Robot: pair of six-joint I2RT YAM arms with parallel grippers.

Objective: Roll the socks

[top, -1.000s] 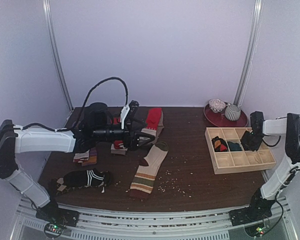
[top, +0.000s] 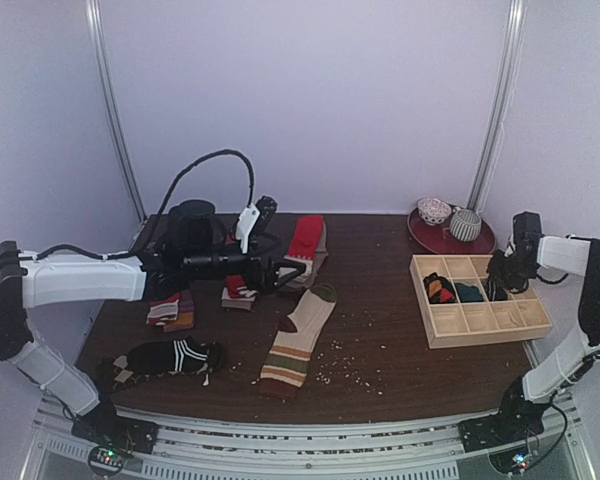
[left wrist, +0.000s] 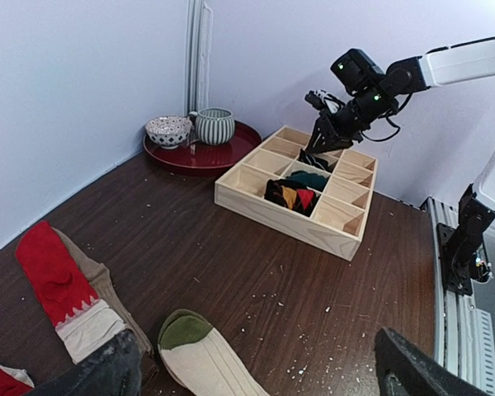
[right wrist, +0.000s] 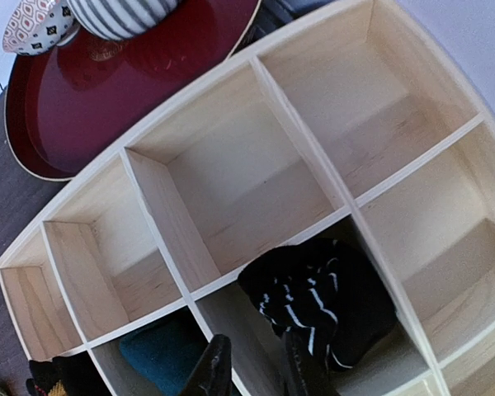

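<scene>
A rolled black sock with white stripes [right wrist: 326, 305] lies in a middle compartment of the wooden box [top: 430, 310]. My right gripper is over that compartment, its fingers apart with a narrow gap; one fingertip overlaps the sock's left edge in the right wrist view. Whether it touches the sock cannot be told. A teal rolled sock [right wrist: 157, 351] and a black, orange and red one [top: 439, 289] fill the neighbouring compartments. On the table a beige striped sock [top: 298, 340] lies flat. Above the table at left, my left gripper is open and empty.
Red-and-beige socks [top: 308, 240], a black striped sock [top: 165, 357] and small folded socks [top: 170, 312] lie at left. Behind the box, a red tray [top: 435, 238] carries a patterned bowl [top: 433, 211] and a striped cup [top: 465, 225]. Crumbs dot the table's middle front.
My right gripper was low at the black sock and is now a little higher.
</scene>
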